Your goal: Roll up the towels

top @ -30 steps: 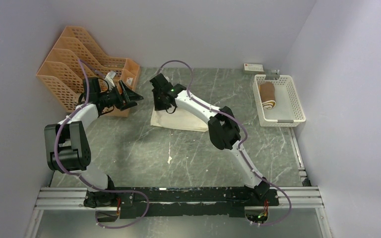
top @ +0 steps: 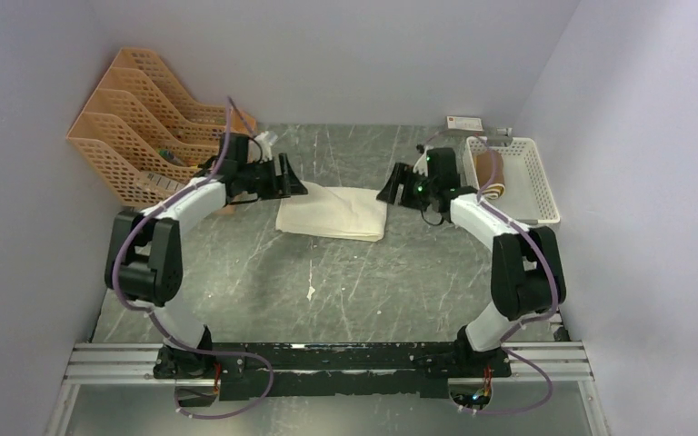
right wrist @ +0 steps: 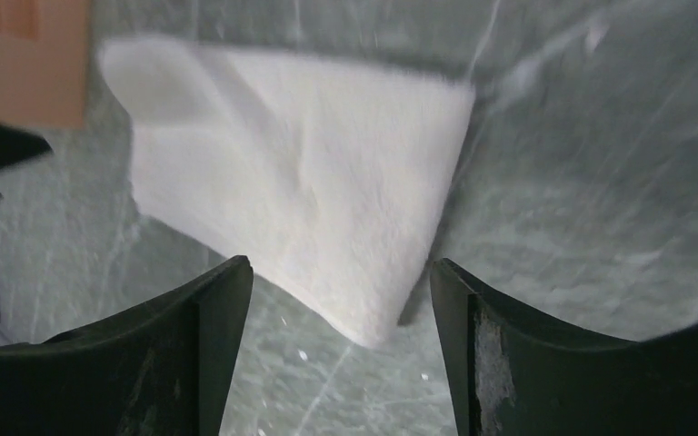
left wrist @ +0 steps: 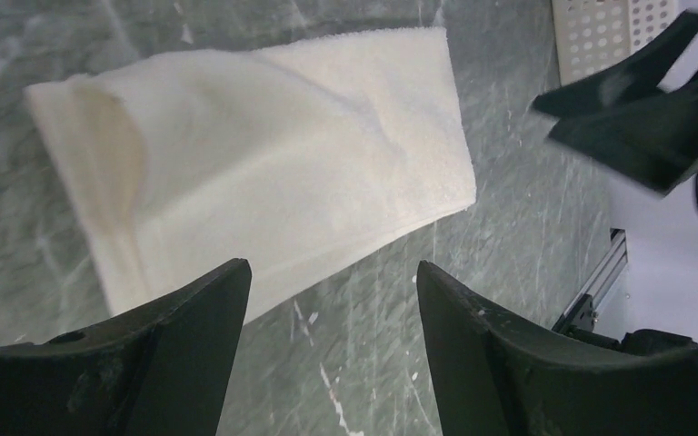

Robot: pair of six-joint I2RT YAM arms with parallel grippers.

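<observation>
A folded cream towel [top: 334, 213] lies flat on the grey table, with a raised, rumpled fold at its far left corner, clear in the left wrist view. My left gripper [top: 292, 175] hangs over that left end, its fingers [left wrist: 202, 318] apart and nothing between them. Over the towel's right end is my right gripper [top: 395, 186], open and empty, its fingers [right wrist: 223, 313] on either side of the near right corner in the right wrist view. Neither gripper holds the towel [right wrist: 327, 173].
A white basket [top: 534, 182] at the right holds a rolled brown towel [top: 496, 177]. Tan slotted racks [top: 114, 136] stand at the back left, close behind my left arm. A small box [top: 463, 123] sits at the back right. The front of the table is clear.
My right arm has swung from the towel's left end to its right end. The left arm has come in from the racks to above the towel's left end. The towel lies in the same place.
</observation>
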